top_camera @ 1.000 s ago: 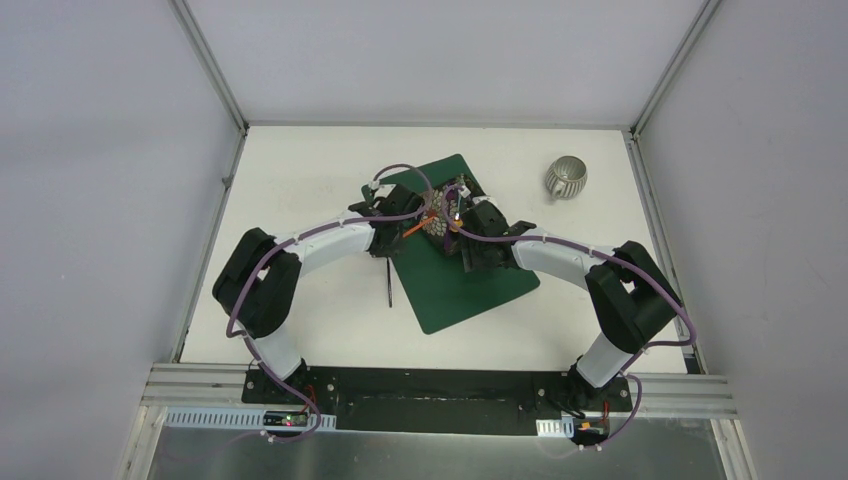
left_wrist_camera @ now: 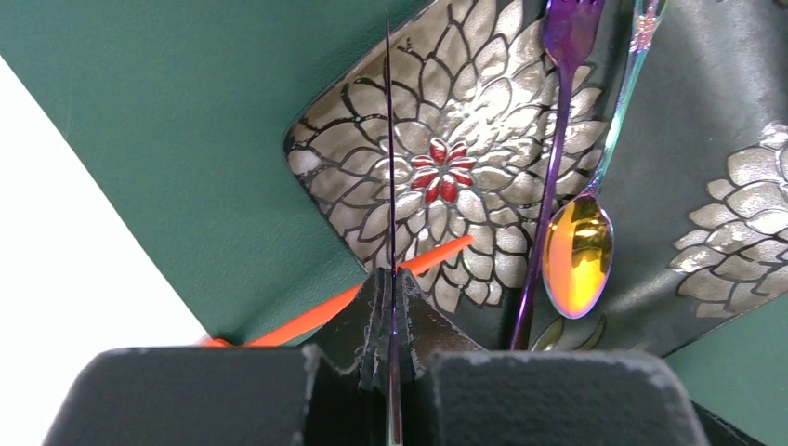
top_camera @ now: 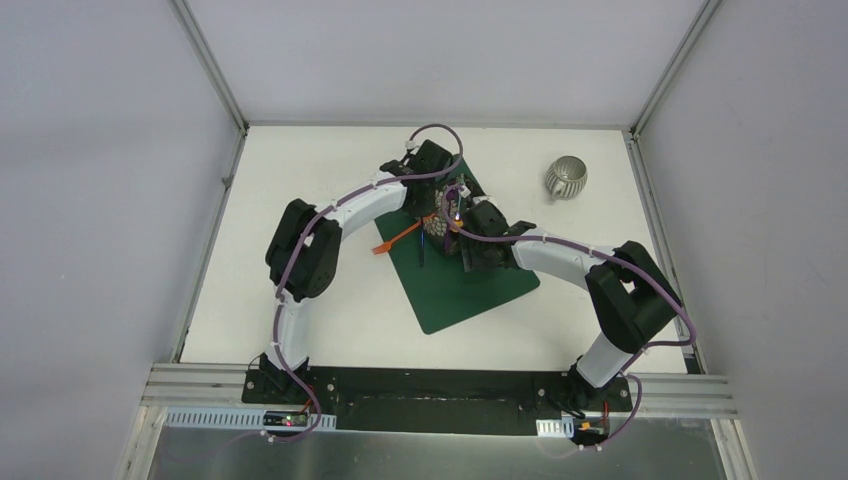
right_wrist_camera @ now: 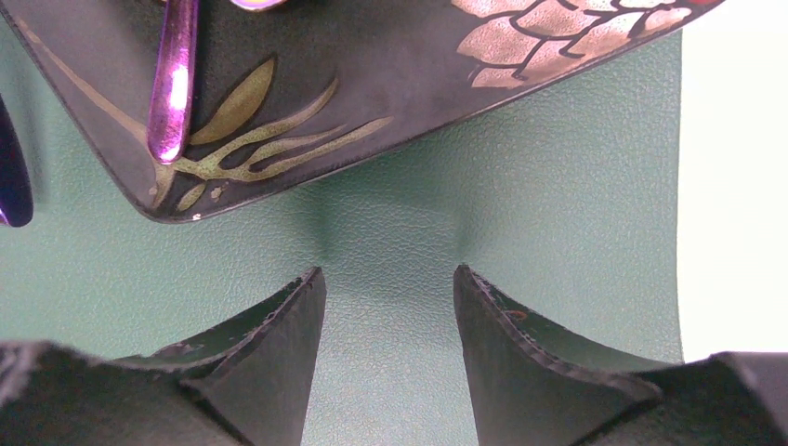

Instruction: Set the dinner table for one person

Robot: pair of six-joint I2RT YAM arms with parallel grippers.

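A dark patterned tray (left_wrist_camera: 706, 111) lies on the green mat (left_wrist_camera: 158, 158) with a purple fork (left_wrist_camera: 563, 74) and a rainbow spoon (left_wrist_camera: 576, 255) on it. An orange utensil (left_wrist_camera: 307, 321) rests across mat and tray corner. My left gripper is shut on a thin dark utensil (left_wrist_camera: 390, 111), apparently a knife seen edge-on, held over the tray. My right gripper stands open over bare mat beside the tray's near edge, empty between its fingers.
A ribbed grey mug (top_camera: 566, 177) stands at the back right of the white table. The mat's front part and the table's left side are clear. Both arms are close together over the tray.
My left gripper and its thin utensil have moved toward the back and right, from the mat's left edge to over the tray. The right arm has stayed still.
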